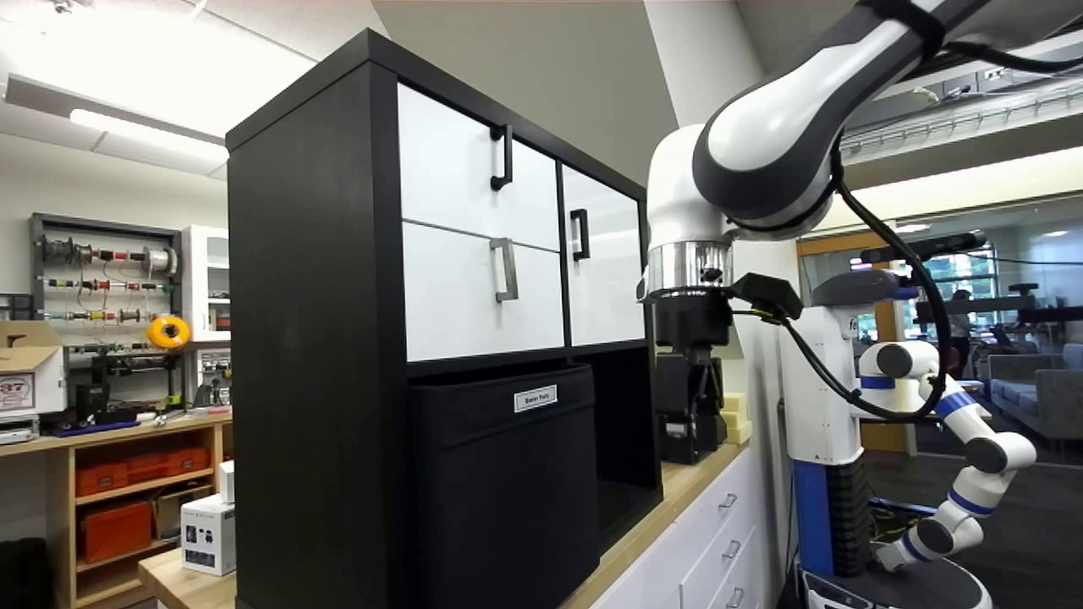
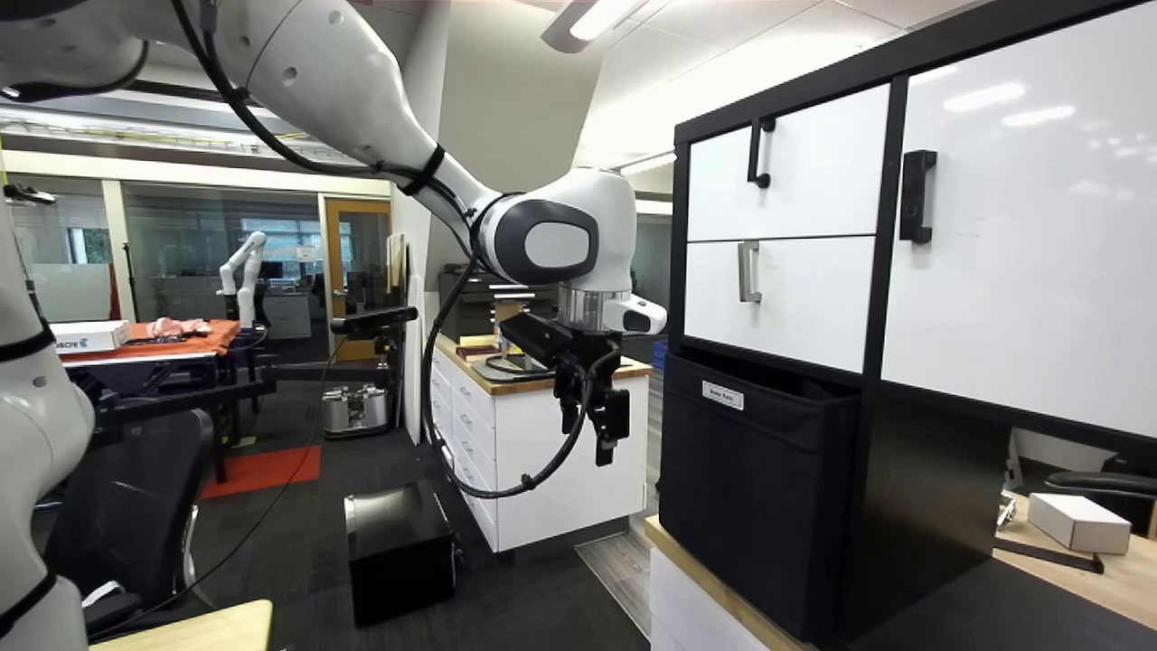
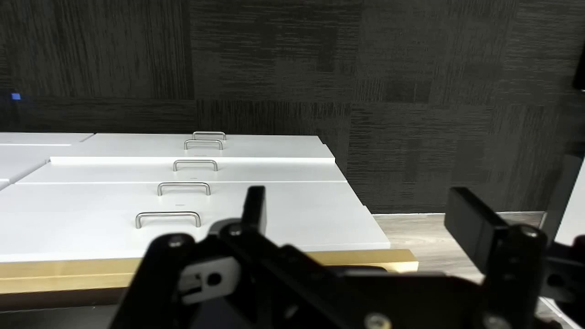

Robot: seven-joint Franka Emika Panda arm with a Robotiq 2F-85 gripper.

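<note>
My gripper is open, its two black fingers wide apart with nothing between them. In the second exterior view the gripper (image 2: 607,450) hangs pointing down, in free air to the left of the black cabinet (image 2: 680,293). This cabinet carries white fronts: an upper drawer (image 1: 457,152) with a black handle (image 1: 503,157), a lower drawer (image 1: 457,304) with a grey handle (image 1: 505,272), and a larger white door (image 2: 1030,239) with its own black handle (image 2: 917,195). All of these fronts appear closed. No handle is touched by the gripper.
Below the drawers sits a black fabric bin (image 1: 508,487) with a white label; beside it an open compartment (image 1: 626,436) looks empty. White base drawers (image 3: 263,214) with metal handles and a wooden top edge (image 3: 71,274) lie beneath the gripper. Dark floor (image 3: 438,137) is clear beyond.
</note>
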